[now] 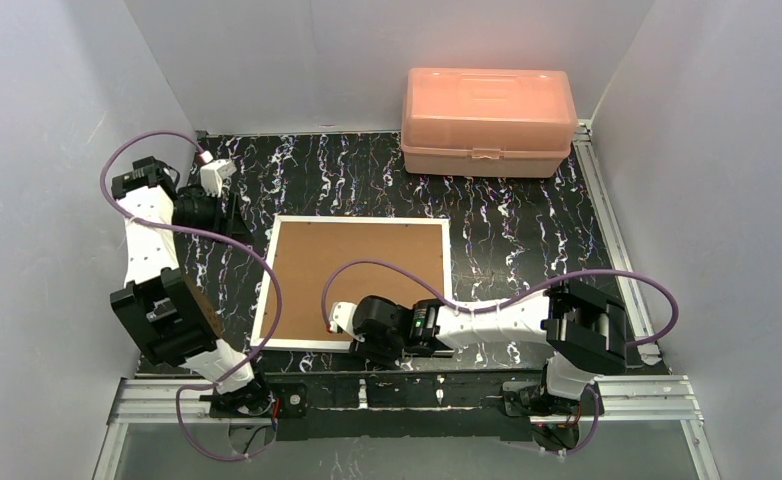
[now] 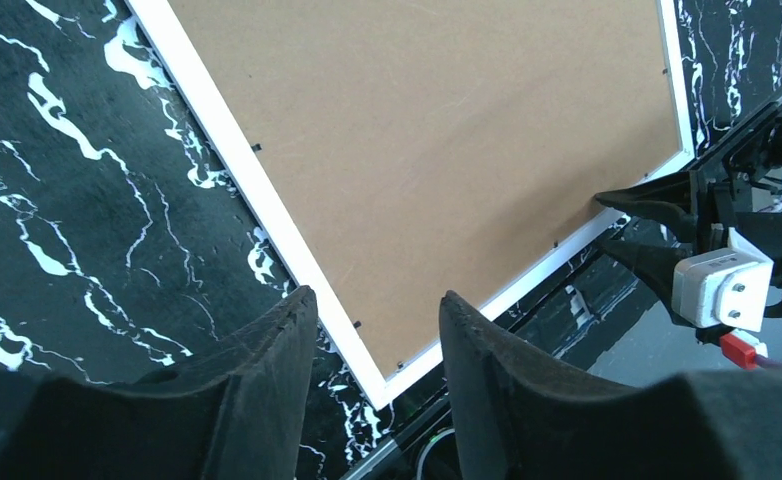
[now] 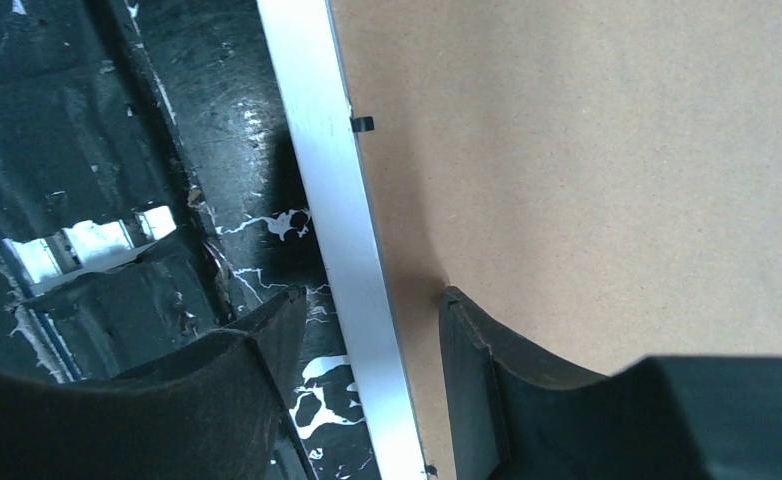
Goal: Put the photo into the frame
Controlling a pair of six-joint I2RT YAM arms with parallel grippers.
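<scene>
The frame point(image 1: 271, 250) lies on the dark marbled table with brown backing board point(image 1: 357, 250) showing, white rim around it and small dark tabs along the inner edge. No photo is visible. My right gripper point(image 1: 372, 355) is low at the frame's front edge; in the right wrist view its open fingers point(image 3: 477, 390) straddle the white rim, with nothing held. My left gripper point(image 1: 232, 225) hovers left of the frame, open and empty, its fingertips point(image 2: 297, 310) showing in the left wrist view.
A closed pink plastic box point(image 1: 487, 120) stands at the back right. Grey walls border the table point(image 1: 527, 230). The table between the frame and the box is clear; a dark rail runs along the front.
</scene>
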